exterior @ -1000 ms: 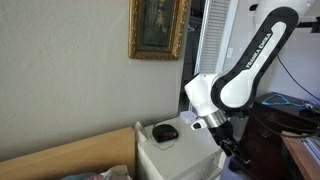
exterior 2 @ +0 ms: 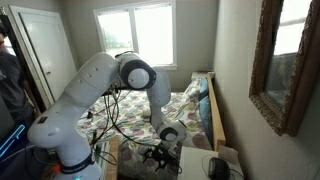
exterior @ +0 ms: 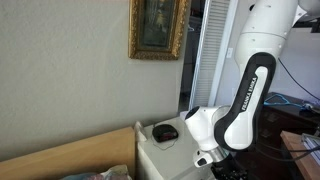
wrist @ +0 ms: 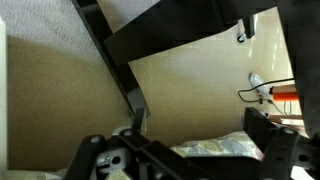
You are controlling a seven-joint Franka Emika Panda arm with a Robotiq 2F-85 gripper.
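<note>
In the wrist view my gripper stands open at the bottom, with nothing seen held between its dark fingers. Beige carpet [wrist: 190,85] shows beyond the fingertips. Dark straight bars [wrist: 160,32] cross the upper part of that view; what they belong to is unclear. The white arm [exterior: 242,105] bends down in exterior view 1, its hand low at the bottom edge and partly out of frame. From the other side, in exterior view 2, the hand hangs low in front of the bed [exterior 2: 182,95]; its fingertips are too small to make out.
A white cabinet [exterior: 168,158] with a black item [exterior: 165,132] on top stands beside the wooden headboard [exterior: 70,158]. Patterned fabric [wrist: 230,145] borders the carpet below. Near the right edge of the wrist view are an orange-red object [wrist: 285,92] and a thin black cable.
In exterior view 1 the arm's wrist and hand have moved down, nearer the bottom edge. The cabinet, the black item and the headboard have stayed in place.
</note>
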